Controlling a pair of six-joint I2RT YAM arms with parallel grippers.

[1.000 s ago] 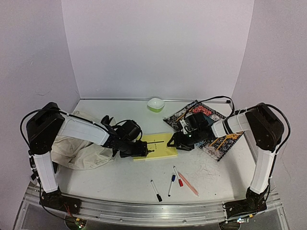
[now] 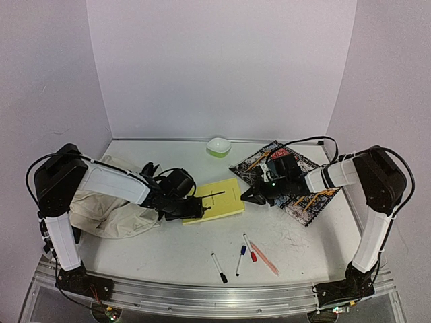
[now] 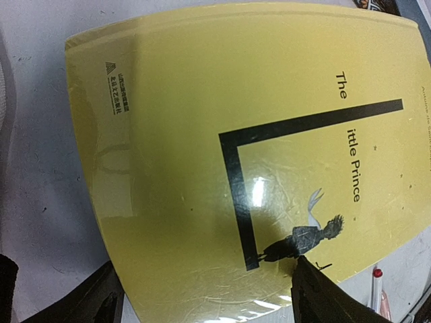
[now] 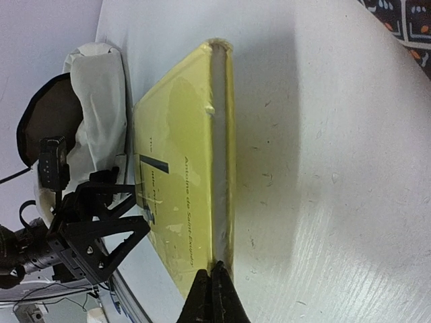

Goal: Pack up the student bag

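Observation:
A yellow book (image 2: 227,192), its cover reading "Little Prince", lies on the table between both arms. My left gripper is open at the book's left part; one fingertip is near its edge and the other overlaps the cover. At the book's right end, my right gripper has its fingertips together against the page edge in the right wrist view. Nothing shows between those fingers. The cream cloth bag (image 2: 111,219) lies slumped on the left, partly hidden by the left arm.
Behind the right gripper is a dark patterned cloth (image 2: 306,212). A white and green bowl (image 2: 218,147) stands at the back. Toward the front lie a black marker (image 2: 219,268), a blue marker (image 2: 240,260), a red marker (image 2: 250,247) and a pinkish stick (image 2: 265,260).
The book has turned slightly counter-clockwise, its right end farther back and a little to the left. My right gripper has shifted slightly right; the left arm has barely moved.

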